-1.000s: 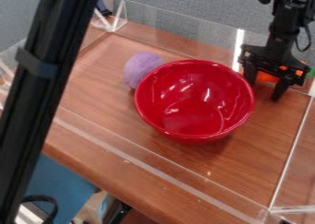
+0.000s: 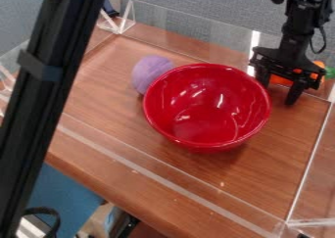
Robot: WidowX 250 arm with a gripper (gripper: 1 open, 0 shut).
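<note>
The black gripper (image 2: 288, 75) is low at the back right of the wooden table, over a small orange object with some green beside it (image 2: 279, 79) that it largely hides. Whether its fingers are shut on that object I cannot tell. A large red bowl (image 2: 207, 107) sits in the middle, left of and nearer than the gripper. A purple round object (image 2: 151, 72) lies just behind the bowl's left side.
Clear plastic walls edge the table (image 2: 131, 173). The left and front parts of the tabletop are bare. A black post fills the left of the view, with blue floor and clutter below the table.
The gripper has shifted very slightly at the back right. The bowl and purple object have not moved.
</note>
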